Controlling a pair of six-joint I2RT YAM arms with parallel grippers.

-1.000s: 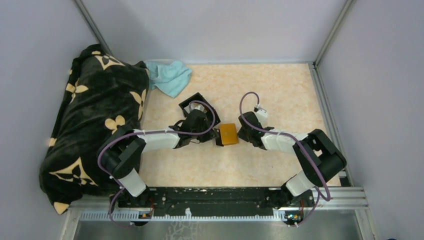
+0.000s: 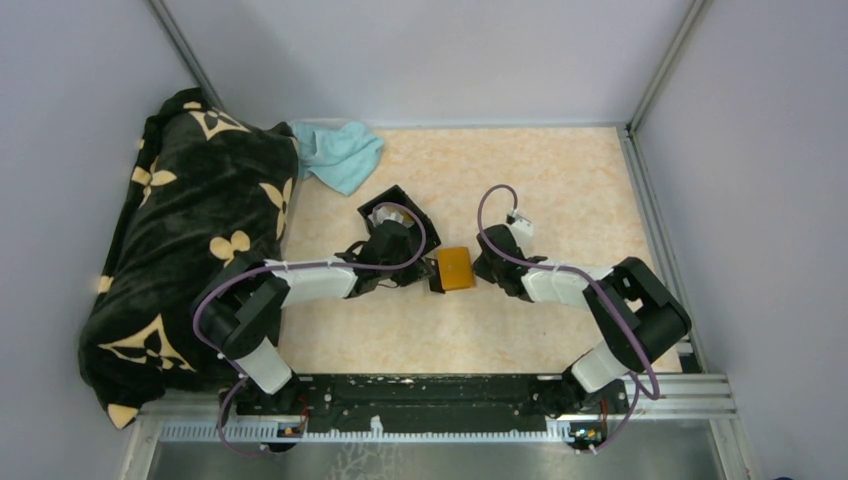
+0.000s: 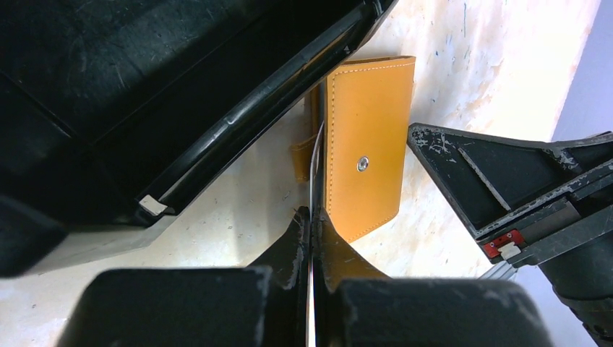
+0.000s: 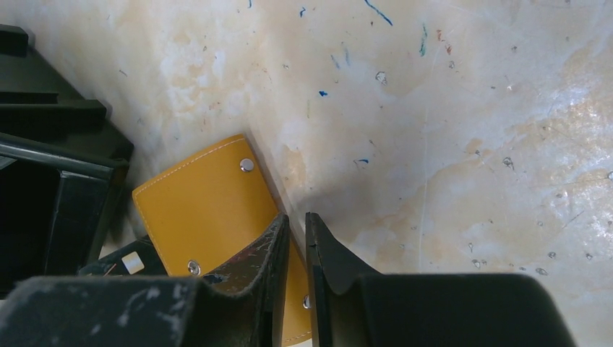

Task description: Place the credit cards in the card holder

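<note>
The orange card holder [image 2: 455, 268] lies in the middle of the table, its snap button facing the left wrist camera. In the right wrist view, my right gripper is shut on the near edge of the holder [image 4: 209, 202], with orange leather between the fingers. My left gripper is at the holder's left side. It is shut on a thin card [image 3: 314, 173], seen edge-on as a pale strip running up to the holder's dark inner side. How far the card reaches inside cannot be told.
A black box [image 2: 428, 236] with pale items in it stands just behind my left gripper, close to the holder. At the back left lies a blue cloth [image 2: 342, 155]. The table's right side [image 2: 580, 180] is bare.
The holder and my right gripper have shifted very slightly to the left, toward my left gripper. Both grippers have stayed shut.
</note>
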